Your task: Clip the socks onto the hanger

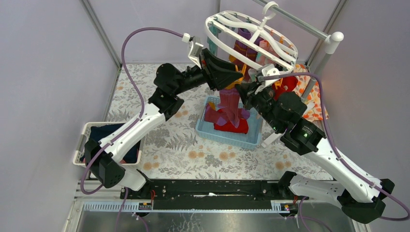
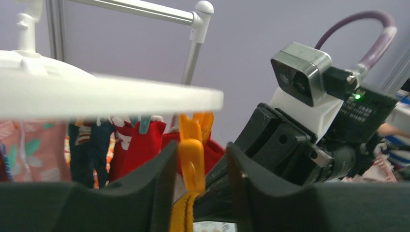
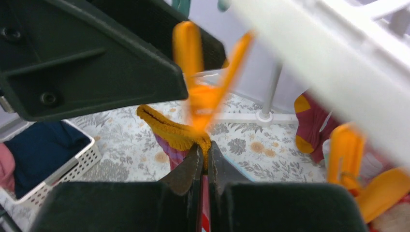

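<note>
The white round clip hanger (image 1: 251,43) hangs from the rail with several socks clipped on it. Below its front rim, an orange clip (image 2: 192,164) stands between the fingers of my part-open left gripper. My right gripper is shut on the mustard cuff (image 3: 169,128) of a purple sock (image 1: 228,99), which dangles over the blue basket, just beneath that clip. Both grippers meet at the front of the hanger; whether the clip bites the cuff is unclear.
The blue basket (image 1: 205,128) holds red and purple socks. A white basket (image 1: 79,150) with navy cloth stands at the left. An orange patterned cloth (image 1: 316,108) lies at the right, behind my right arm and the stand's pole. The floral surface is clear at front centre.
</note>
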